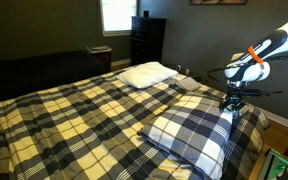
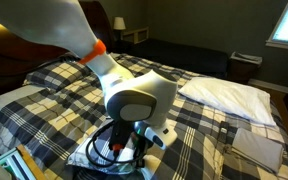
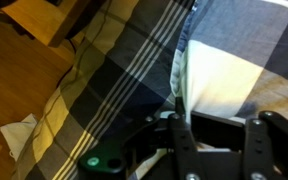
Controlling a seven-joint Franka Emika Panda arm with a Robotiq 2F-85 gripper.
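Note:
A navy, white and tan plaid blanket [image 1: 189, 128] lies bunched and folded over along the right side of the bed. At its right edge, my gripper [image 1: 229, 104] is shut on a pinch of the cloth, which is drawn up in a ridge toward the fingers. In the wrist view a pale fold of the blanket [image 3: 219, 78] runs right up to the gripper; the fingertips themselves are mostly hidden. In the second exterior view the white arm covers most of the gripper and the held cloth.
A white pillow [image 2: 234, 103] lies at the far end of the bed, and a pale flat object [image 2: 257, 148] sits beside it. Wooden floor [image 3: 14, 75] shows beside the bed. A dark dresser [image 1: 148, 40] stands at the far wall.

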